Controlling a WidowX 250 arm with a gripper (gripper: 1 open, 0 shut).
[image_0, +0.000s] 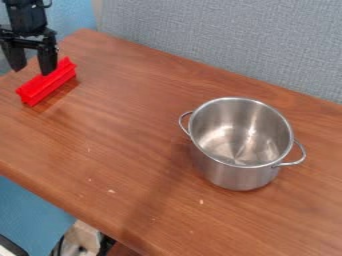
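My black gripper hangs at the upper left edge of the camera view, open, its fingers above and beside the far end of a red elongated block. The block lies diagonally on the wooden table near its left edge. Whether a finger touches it I cannot tell.
A steel pot with two handles stands on the right half of the table. The middle of the table is clear. A grey textured wall runs along the back, and blue surfaces show past the left edge.
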